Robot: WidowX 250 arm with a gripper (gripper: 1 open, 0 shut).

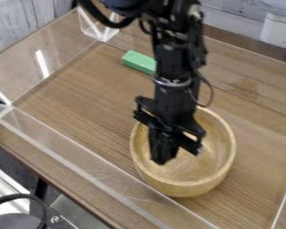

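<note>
My black gripper (167, 143) hangs down over a round tan bowl (181, 182), its fingertips low inside or just above the bowl's middle. It looks shut, and nothing shows held between its fingers. The arm hides the back part of the bowl.
A green block (138, 61) lies behind the arm, left of it, on the wooden table (68, 103). Clear plastic strips run along the table's left side, and black cables lie at the lower left. The table is free to the left and right of the bowl.
</note>
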